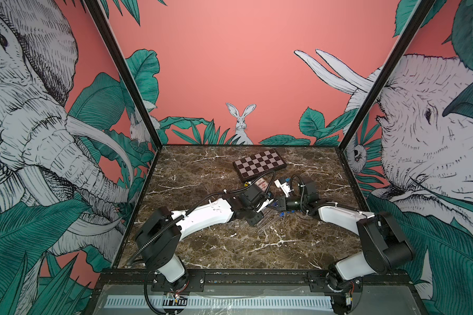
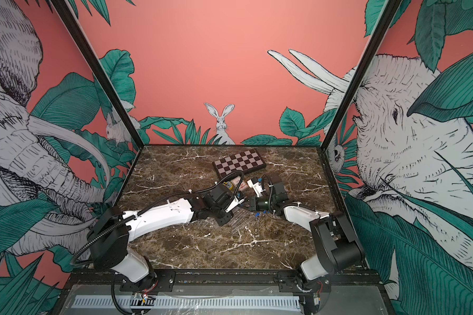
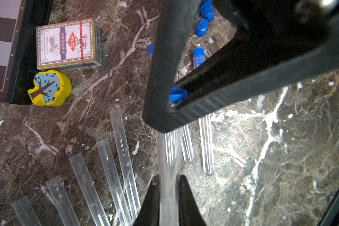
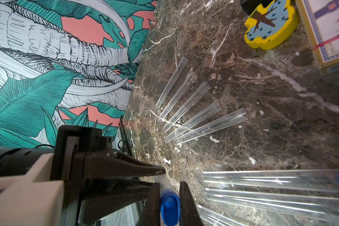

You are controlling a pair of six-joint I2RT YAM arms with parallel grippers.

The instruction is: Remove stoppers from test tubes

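Observation:
A clear test tube (image 3: pixel 168 162) stands between the fingertips of my left gripper, which is shut on it. On the tube's end sits a blue stopper (image 4: pixel 170 209). My right gripper is shut on that stopper, one finger on each side. From the left wrist, the dark right gripper hides most of the stopper. Tubes with blue stoppers (image 3: pixel 198 52) lie beyond the held one. Several open, stopperless tubes (image 4: pixel 194 120) lie fanned out on the table, apart from both grippers.
Loose blue stoppers (image 3: pixel 201 28) lie on the marble table. A card box (image 3: pixel 66 45), a yellow tree-shaped piece (image 3: pixel 60 88) and a chessboard (image 1: pixel 259 164) are at the back. Both grippers are very close together. The table's front strip is clear.

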